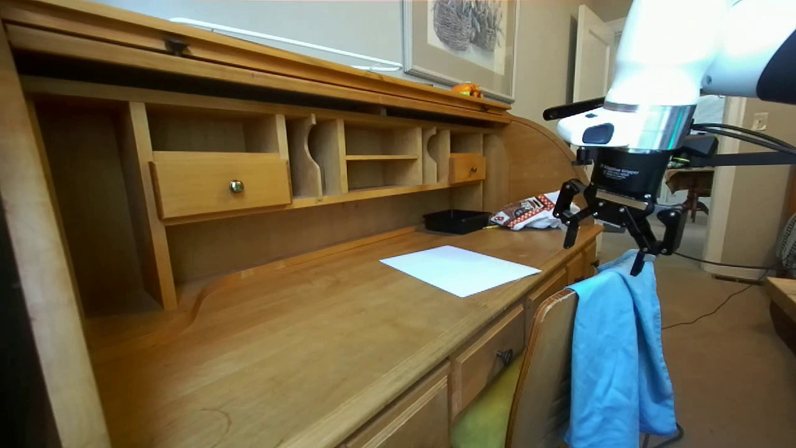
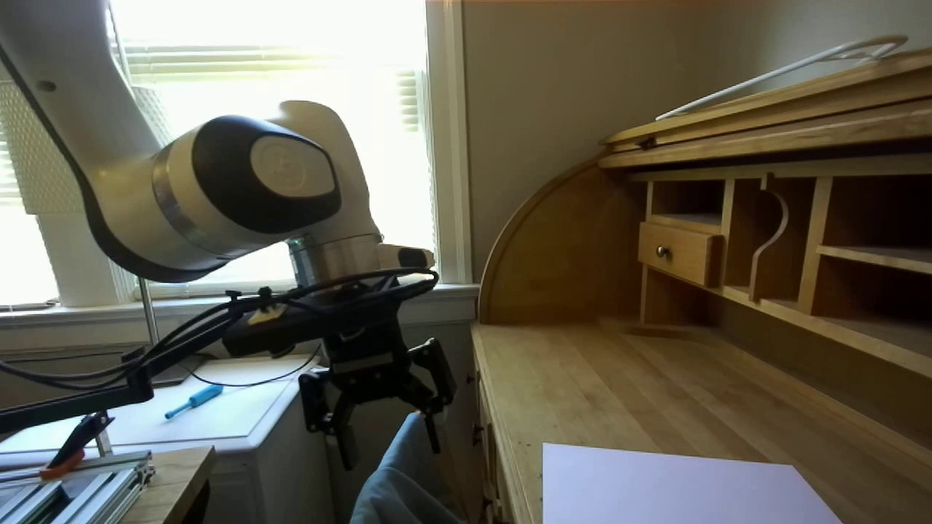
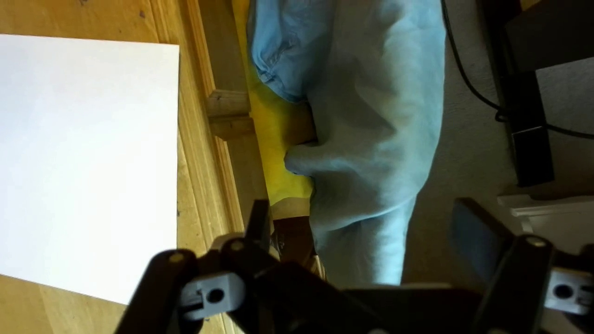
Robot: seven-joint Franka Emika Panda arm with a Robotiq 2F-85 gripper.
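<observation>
A blue cloth [image 1: 617,351] hangs folded over the back of a wooden chair [image 1: 538,366], drawn up at the desk. Just above the cloth's top, my gripper [image 1: 602,257] points downward with its fingers spread wide. Seen from the wrist, the cloth [image 3: 378,139] runs down the middle of the picture, its lower end passing between the two fingers of my gripper. Nothing is pinched there. In the second exterior view the cloth [image 2: 406,480] shows below my gripper [image 2: 390,450], and its lower part is out of frame.
A white sheet [image 1: 461,270] lies flat on the roll-top desk [image 1: 298,343], close to the chair. Farther back are a black tray [image 1: 456,221] and a red-and-white bag [image 1: 530,212]. A blue screwdriver [image 2: 196,400] rests on a white surface. Much of the desktop is bare.
</observation>
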